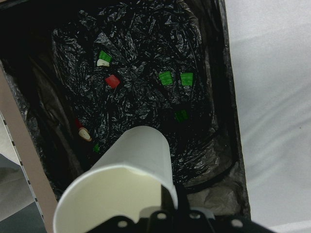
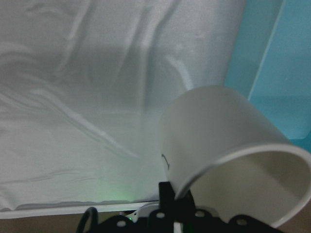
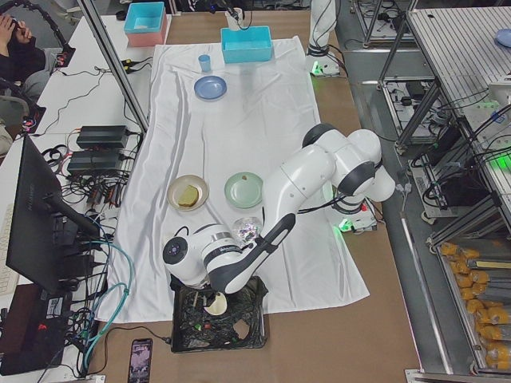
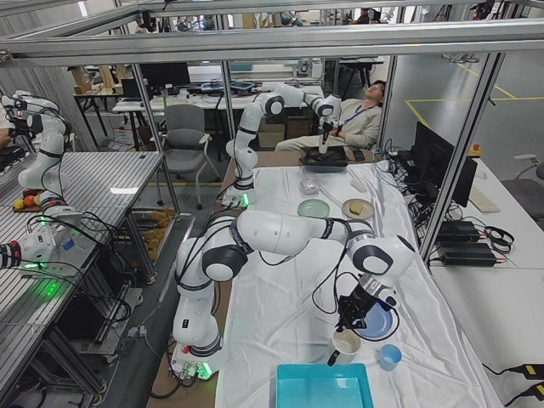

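Observation:
My left gripper is shut on a white cup (image 1: 131, 155), held over a black bin (image 3: 188, 339) lined with black plastic and holding several small green, red and white pieces (image 1: 112, 81). My right gripper is shut on another white cup (image 2: 218, 121), beside the light-blue bin (image 4: 323, 382) at the other end of the table, above the white cloth.
Between the arms lie a tan plate (image 3: 174, 195) with a yellow sponge-like item, a green plate (image 3: 243, 190), a crumpled clear-and-silver item (image 3: 247, 226), a blue plate (image 3: 210, 88) and a blue cup (image 3: 204, 62). The middle cloth is otherwise clear.

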